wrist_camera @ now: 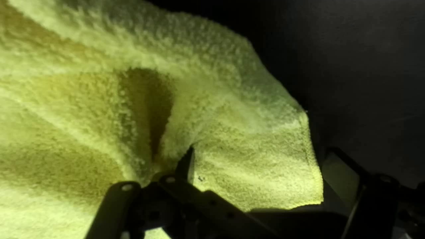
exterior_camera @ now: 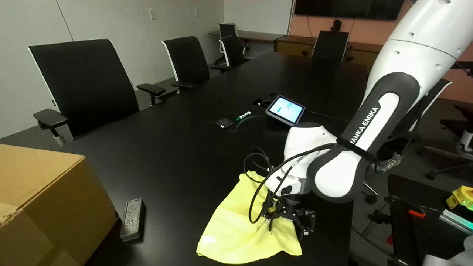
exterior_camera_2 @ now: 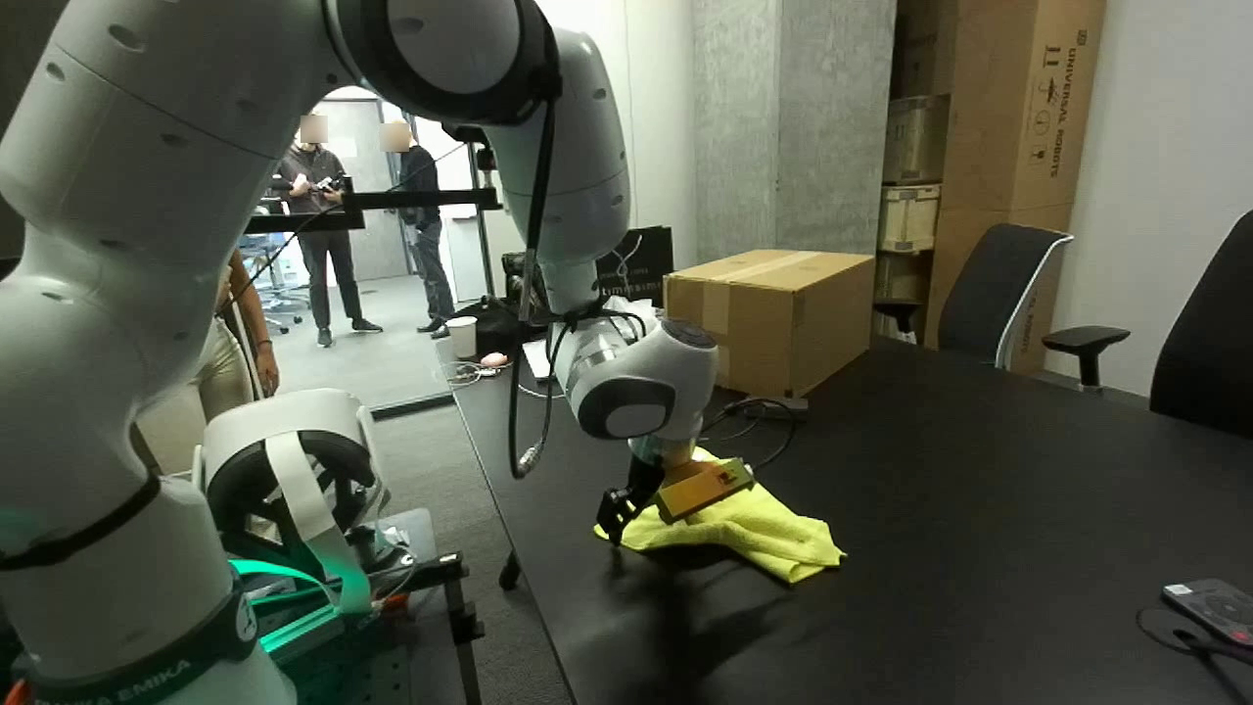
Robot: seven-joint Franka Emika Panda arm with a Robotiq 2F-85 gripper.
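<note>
A yellow cloth [exterior_camera: 239,226] lies rumpled on the black table near its edge, with folds raised around the middle. My gripper [exterior_camera: 287,228] is low over the cloth's edge, its fingers wide apart. In the wrist view one finger [wrist_camera: 191,165] presses against the cloth [wrist_camera: 255,167] beside a deep fold. The other finger [wrist_camera: 340,175] stands past the cloth's corner, over bare table. A flap of cloth lies between the two fingers, not pinched. From the second exterior view, the gripper [exterior_camera_2: 646,517] is tilted over the same cloth [exterior_camera_2: 764,529].
A cardboard box [exterior_camera: 53,208] and a dark eraser [exterior_camera: 132,219] are on the table to the left. Farther back lie a lit tablet [exterior_camera: 286,109], a green marker [exterior_camera: 243,116] and a small black device [exterior_camera: 224,123]. The table between is clear.
</note>
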